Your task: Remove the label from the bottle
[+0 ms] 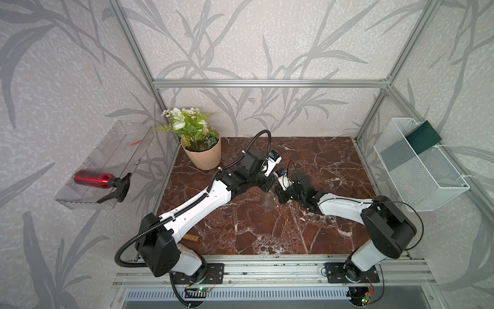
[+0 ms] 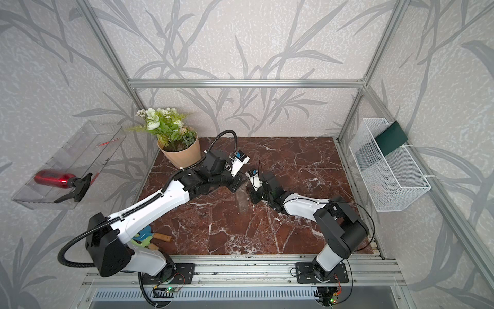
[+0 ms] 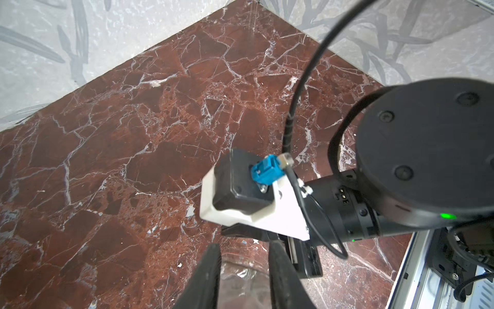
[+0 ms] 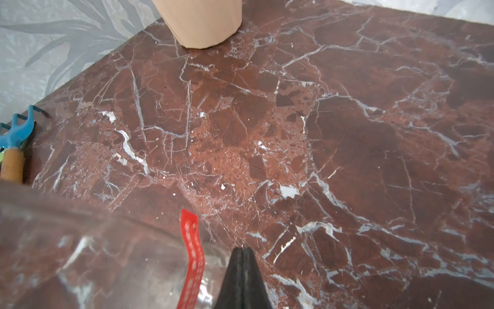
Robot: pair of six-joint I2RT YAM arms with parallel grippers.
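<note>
A clear bottle (image 3: 244,291) is held between the fingers of my left gripper. In the right wrist view the bottle (image 4: 118,257) fills the lower left. Its red label (image 4: 194,255) shows there as a curved strip with a tip at its upper end. To the right of the strip, my right gripper is shut with nothing between its fingers; the label lies outside them. From the top left view the bottle (image 1: 267,202) is faint below the left gripper, and the right gripper is close on its right.
A flower pot (image 1: 204,155) stands at the back left of the table. Blue-headed hand tools (image 2: 144,233) lie at the front left. A clear wall bin (image 1: 108,159) and a white mesh basket (image 1: 422,170) hang at the sides. Bare marble (image 1: 329,154) lies to the back right.
</note>
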